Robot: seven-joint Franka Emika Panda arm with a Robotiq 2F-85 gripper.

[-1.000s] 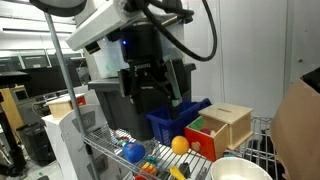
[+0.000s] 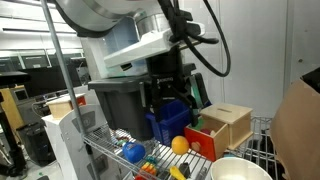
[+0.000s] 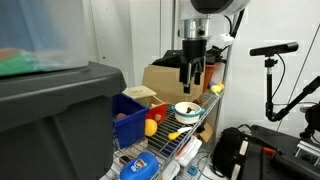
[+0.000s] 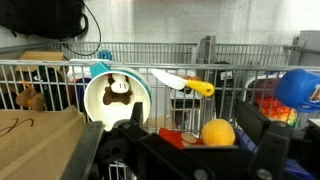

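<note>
My gripper is open above the wire rack, its two dark fingers wide apart and nothing held. Beneath and between them in the wrist view are an orange ball (image 4: pixel 218 133) and part of a red item (image 4: pixel 170 138). A white bowl (image 4: pixel 106 105) with a brown toy (image 4: pixel 119 91) inside lies to the left. Beside it is a knife (image 4: pixel 186 82) with a yellow handle and a pale blade. From the side, the gripper (image 3: pixel 190 80) hangs well above the bowl (image 3: pixel 187 111) and touches nothing.
A blue bin (image 2: pixel 172 123) and a wooden box (image 2: pixel 226 122) stand behind the ball. Blue items (image 3: pixel 139 167) lie on the rack's near part in exterior view 2. Large dark containers (image 3: pixel 60 125) and cardboard (image 2: pixel 300 125) border the rack.
The arm has shifted to the right in exterior view 1, staying above the rack. The bowl, ball and boxes have not visibly moved.
</note>
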